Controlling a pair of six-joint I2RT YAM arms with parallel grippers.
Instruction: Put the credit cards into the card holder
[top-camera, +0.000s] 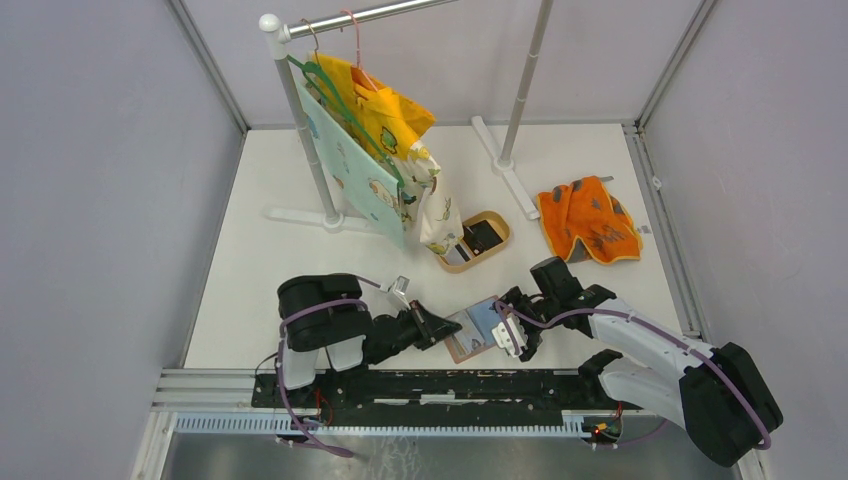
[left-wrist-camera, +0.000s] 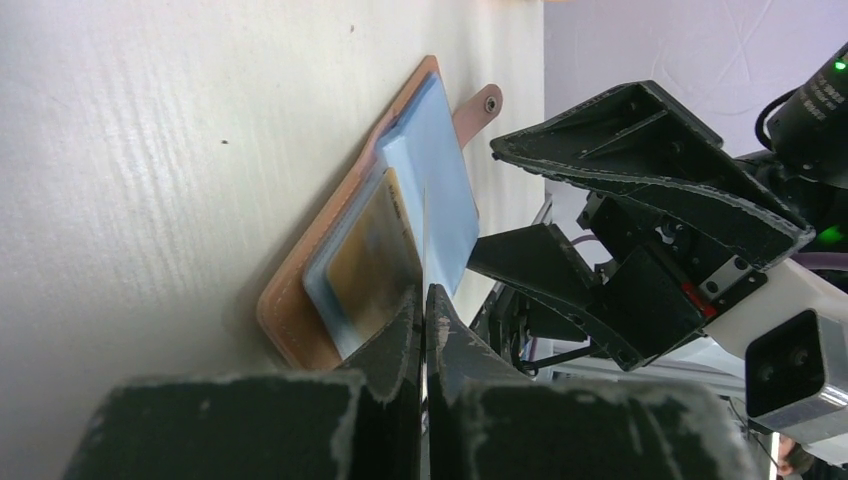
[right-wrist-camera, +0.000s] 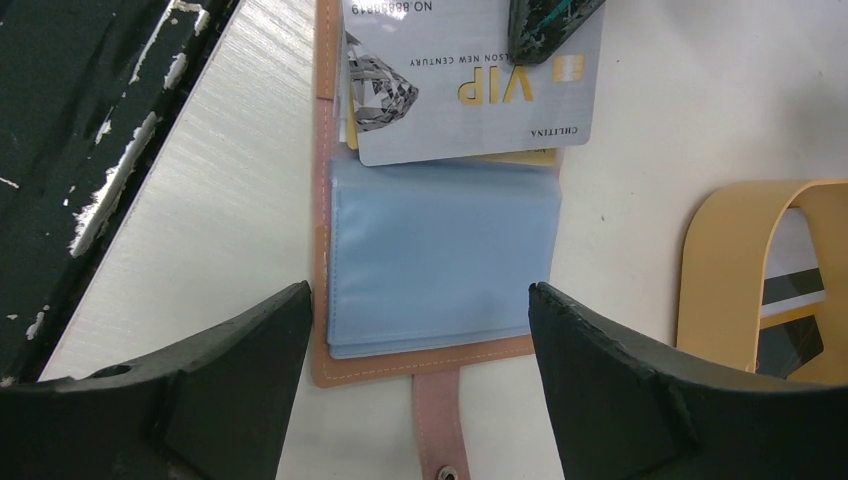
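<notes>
The open card holder (top-camera: 462, 351), brown with a blue pocket (right-wrist-camera: 440, 260), lies on the table between my arms. My left gripper is shut on a silver VIP card, seen almost edge-on in the left wrist view. In the right wrist view, that card's lower edge lies over the top edge of the blue pocket; whether it has entered a slot cannot be told. A yellowish card (left-wrist-camera: 375, 265) shows under it in the holder. My right gripper stands open, its fingers on either side of the blue pocket.
A tan tray (top-camera: 500, 219) with dark and light cards stands behind the holder. Further back are a clothes rack (top-camera: 525, 80) with hanging garments (top-camera: 350, 170) and an orange cloth (top-camera: 590, 220) at the right. The table left of the tray holds one foot of the clothes rack.
</notes>
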